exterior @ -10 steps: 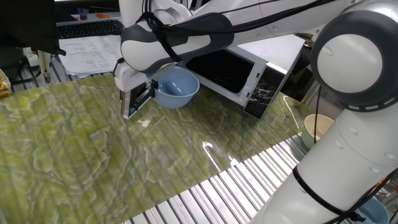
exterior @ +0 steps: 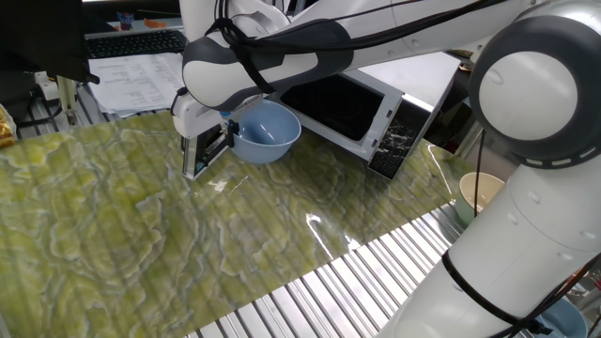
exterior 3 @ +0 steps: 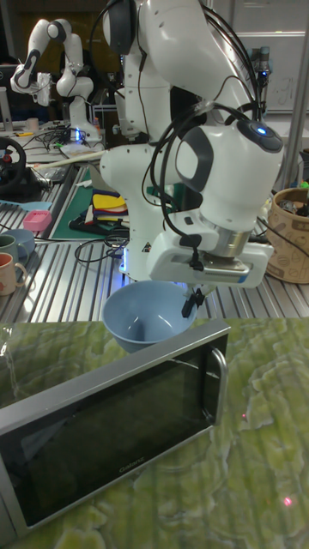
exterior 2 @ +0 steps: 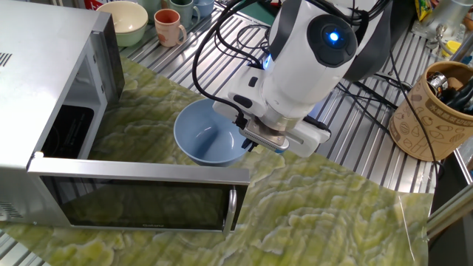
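A light blue bowl (exterior: 267, 131) stands upright on the green marbled mat, between the arm and the open door of a microwave (exterior 2: 44, 66). My gripper (exterior 3: 193, 301) points down at the bowl's rim, on the side away from the microwave body. Its dark fingertips overlap that rim in exterior view 3, close to each other. From exterior view 2 the hand hides most of the fingers. Whether they pinch the rim or merely stand beside it, I cannot tell. Inside, the visible part of the bowl (exterior 2: 199, 129) looks empty.
The microwave door (exterior 3: 118, 416) stands wide open close beside the bowl, its handle (exterior 2: 231, 210) at the free end. A cream bowl (exterior 2: 126, 21) and several mugs, one pink (exterior 2: 169, 31), sit behind. A brown tool bucket (exterior 2: 425, 122) stands opposite. Much of the mat (exterior: 103, 235) is clear.
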